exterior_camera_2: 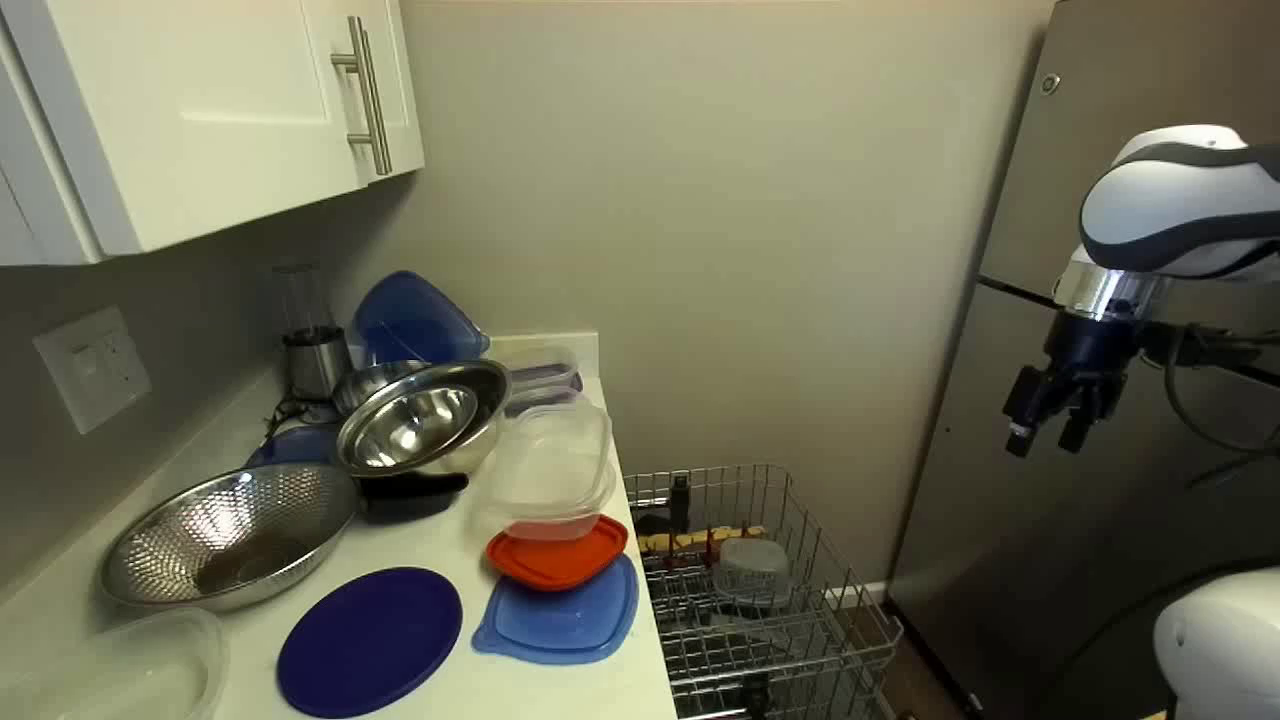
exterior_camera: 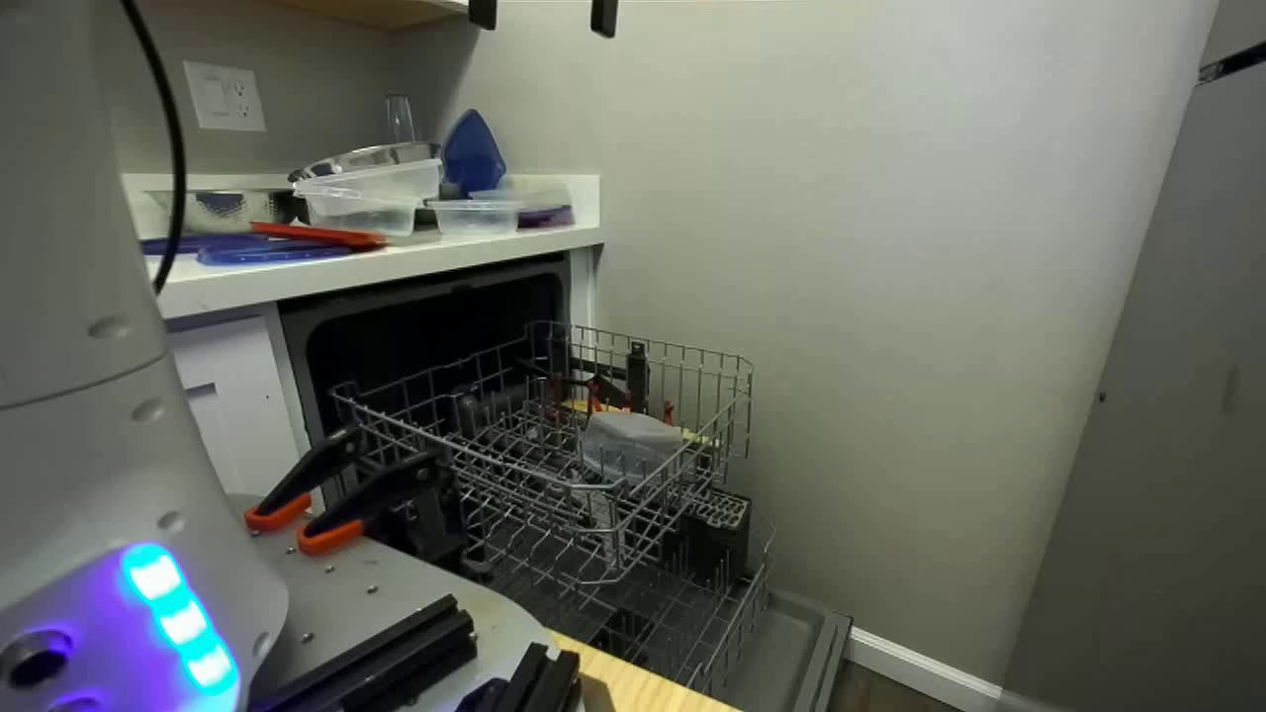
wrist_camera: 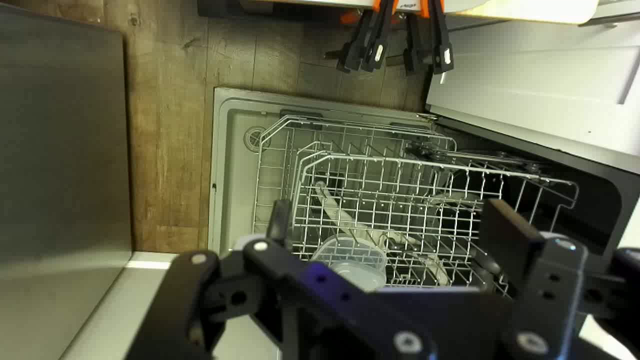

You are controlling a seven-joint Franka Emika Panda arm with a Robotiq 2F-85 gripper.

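Note:
My gripper is open, its fingers wide apart and nothing between them. In exterior view 2 the gripper (exterior_camera_2: 1048, 442) hangs in the air in front of the fridge, to the right of the dishwasher racks. Only its fingertips (exterior_camera: 602, 17) reach into the top of exterior view 1. Below stands the open dishwasher with its upper wire rack (exterior_camera: 745, 409) pulled out over the lower one. A clear plastic container (exterior_camera_2: 752, 569) sits in that upper rack; the wrist view shows the container (wrist_camera: 354, 264) partly behind the gripper body.
The counter (exterior_camera_2: 516, 690) is crowded with clear tubs (exterior_camera_2: 549, 462), metal bowls (exterior_camera_2: 474, 450), a colander (exterior_camera_2: 228, 540), a red lid (exterior_camera_2: 558, 554) and blue lids (exterior_camera_2: 369, 642). Orange-tipped clamps (exterior_camera: 332, 536) grip the robot's table. The fridge (exterior_camera_2: 1116, 504) and wall bound the space.

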